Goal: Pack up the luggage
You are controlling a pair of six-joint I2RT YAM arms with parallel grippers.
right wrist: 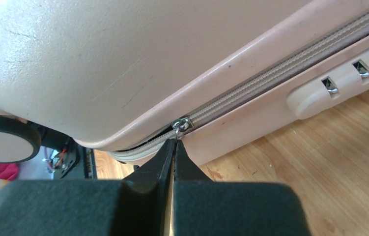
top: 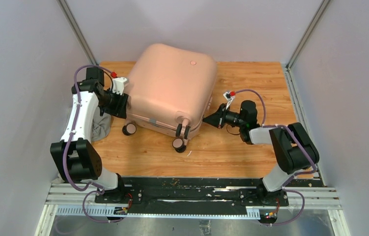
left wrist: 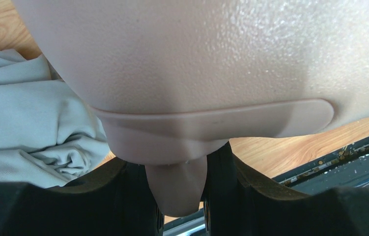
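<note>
A closed pink hard-shell suitcase [top: 170, 83] fills the middle of the table. My left gripper [top: 123, 105] is at its left end; in the left wrist view it is shut on a pink handle [left wrist: 175, 184] of the case. My right gripper [top: 207, 119] is at the case's right side, shut, with its tips at a metal zipper slider [right wrist: 182, 125] on the zipper track [right wrist: 270, 79]; whether they pinch its small pull is hard to tell. A short stretch of zipper beside the slider looks gapped.
A folded grey cloth [left wrist: 20, 118] lies on the wood table [top: 241, 157] beside the left arm, partly hidden. Wheels [top: 179, 144] stick out toward the front. The table's right part and front strip are clear apart from the right arm.
</note>
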